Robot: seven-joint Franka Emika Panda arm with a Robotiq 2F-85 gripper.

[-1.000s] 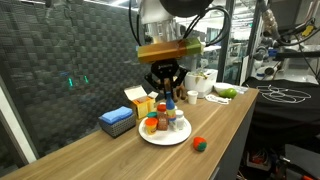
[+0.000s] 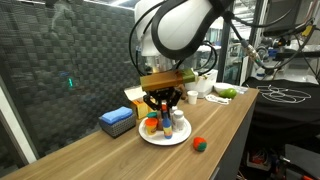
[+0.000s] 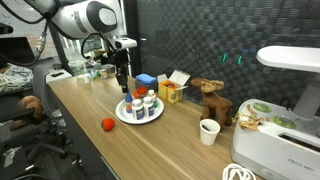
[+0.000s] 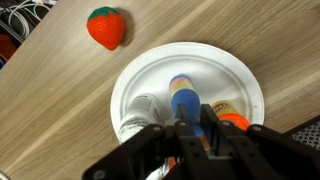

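Note:
A small bottle with a blue cap (image 4: pixel 184 98) and a yellow band is on or just above the white plate (image 4: pixel 222 72), in the wrist view. My gripper is shut on this bottle from above, at its blue upper part; the fingers partly hide it. In exterior view 1, the gripper (image 2: pixel 166 104) is low over the plate, among the other containers. White-capped bottles (image 4: pixel 143 104) are on one side of the held bottle, an orange-topped container (image 4: pixel 233 116) on the other. Whether the bottle's base touches the plate is not clear.
A red strawberry (image 2: pixel 200 144) lies on the table off the plate. Behind the plate are a dark grey woven box with a light blue sponge on it and an open yellow box (image 3: pixel 174 87). A brown plush toy (image 3: pixel 211 102) and a white cup (image 3: pixel 209 131) stand farther along. The near-left tabletop is clear.
My gripper has come down from above the plate with the blue-topped bottle, and is now lower among the containers. The strawberry and plate have not moved.

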